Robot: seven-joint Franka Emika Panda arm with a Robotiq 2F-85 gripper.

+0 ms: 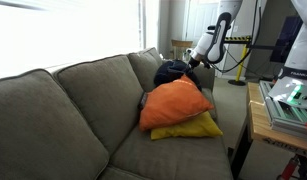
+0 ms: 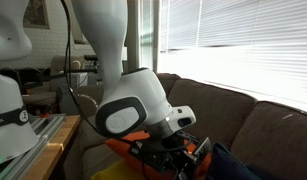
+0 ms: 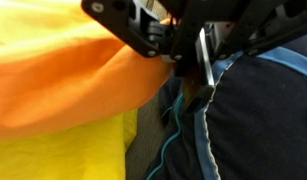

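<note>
An orange pillow lies tilted on a yellow pillow on the couch, with a dark navy pillow behind it. My gripper is down at the far side of these pillows. In the wrist view, the gripper sits between the orange fabric and the dark cloth with light-blue piping. Its fingertips are partly hidden and blurred, so whether cloth is between them is unclear. A small dark shape shows at the orange pillow's left edge; it may be the remote.
The grey couch has bare seat room at the front and left. A wooden table stands to the right, close to the couch. The white arm hides much of the pillows in exterior view 2.
</note>
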